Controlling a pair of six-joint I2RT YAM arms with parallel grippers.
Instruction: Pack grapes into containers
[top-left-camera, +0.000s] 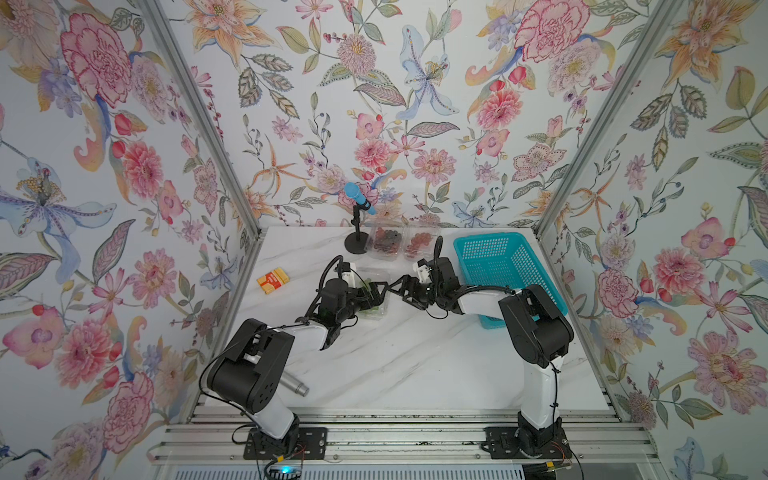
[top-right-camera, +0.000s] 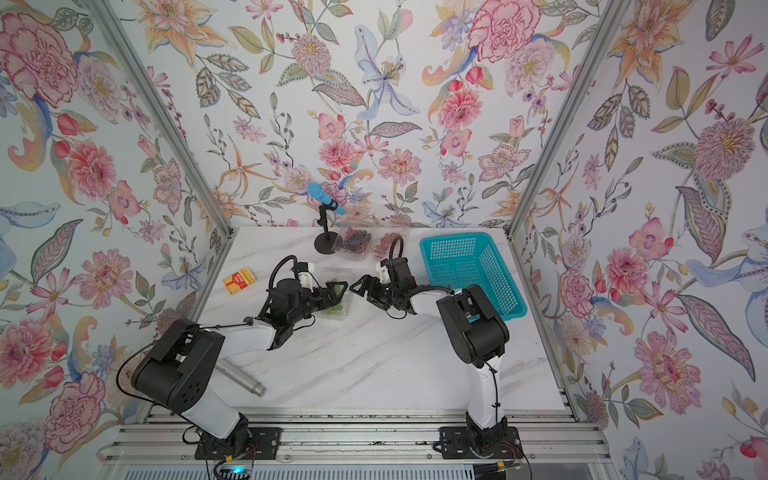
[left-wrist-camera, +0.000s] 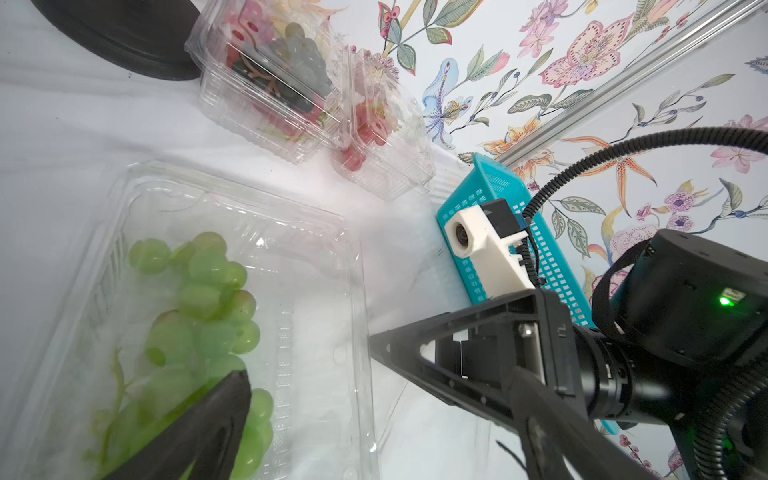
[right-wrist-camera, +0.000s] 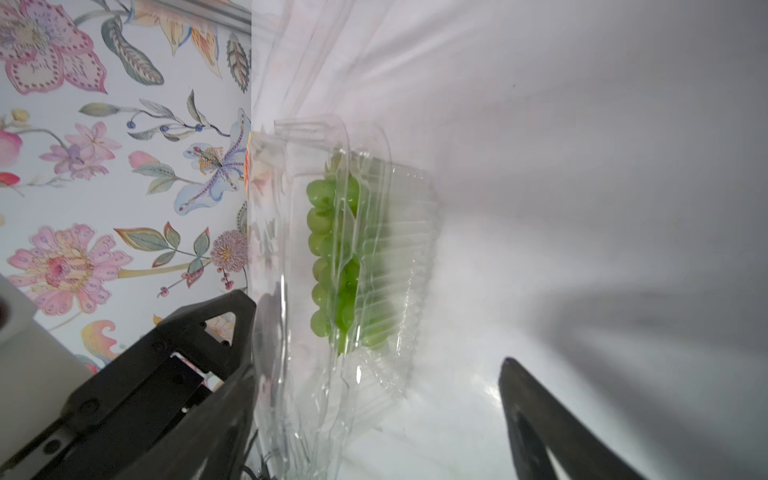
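A clear plastic container (left-wrist-camera: 356, 320) on the table holds a bunch of green grapes (left-wrist-camera: 208, 296). Clear plastic covers part of the bunch in the left wrist view. Over the container's near part, my left gripper is open, its fingers wide apart; one finger overlaps the grapes in view. To the container's right stands my right gripper, its fingers well apart. In the right wrist view the container (right-wrist-camera: 400, 272) appears side on beyond those fingers, its clear wall passing close to one fingertip. Whether they touch cannot be told.
Two clear boxes of dark (top-left-camera: 388, 238) and red grapes (top-left-camera: 420, 241) stand at the back, beside a black stand (top-left-camera: 356, 240) with a blue top. A teal basket (top-left-camera: 552, 276) is at right. An orange-yellow packet (top-left-camera: 273, 280) lies left. The front middle is clear.
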